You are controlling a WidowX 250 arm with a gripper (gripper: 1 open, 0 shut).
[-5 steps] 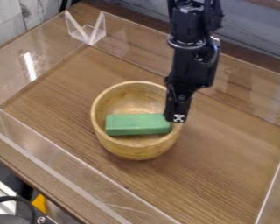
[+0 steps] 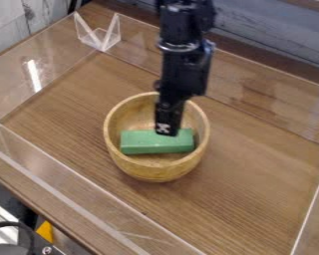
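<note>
A wooden bowl [image 2: 129,164] sits in the middle of the wooden table with a green block [image 2: 149,142] lying in it. The dark robot gripper [image 2: 173,112] hangs from above over the block in the bowl, fingers pointing down. Whether anything is between its fingers is unclear.
Bare table [image 2: 255,189] spreads to the right and front, with less free room at the left. A clear plastic bracket stands at the back left. Cables and a small yellow item lie off the table's lower left edge.
The gripper has moved left, from the bowl's right rim to over the bowl's inside. The block appears in the same place.
</note>
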